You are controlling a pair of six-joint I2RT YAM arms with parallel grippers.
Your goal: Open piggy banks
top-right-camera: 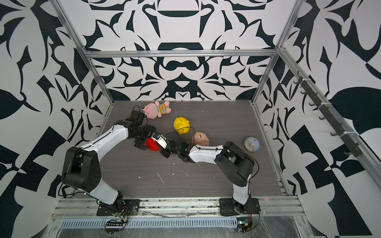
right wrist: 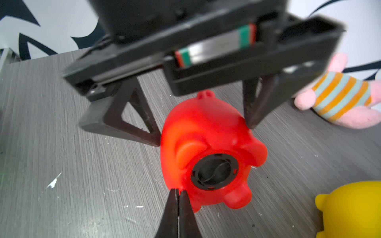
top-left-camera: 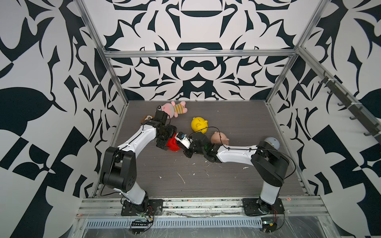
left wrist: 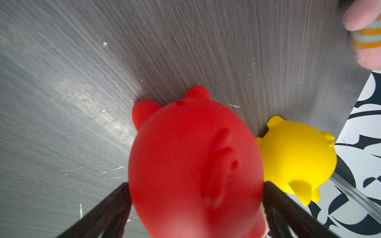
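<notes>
A red piggy bank [right wrist: 206,119] is held on its side above the table, its dark round bottom plug [right wrist: 214,172] facing my right gripper. My left gripper holds the body, a finger at either side. My right gripper is shut, its tips low in front of the plug, nothing seen between them. Behind stand a yellow piggy bank [top-left-camera: 199,124] and a pink one [top-left-camera: 220,138].
A striped pink plush toy [top-right-camera: 156,109] lies at the back left, partly beside a brown object behind the left arm. A grey round object [top-right-camera: 251,143] sits at the far right. The front of the table [top-left-camera: 206,178] is clear apart from small scraps.
</notes>
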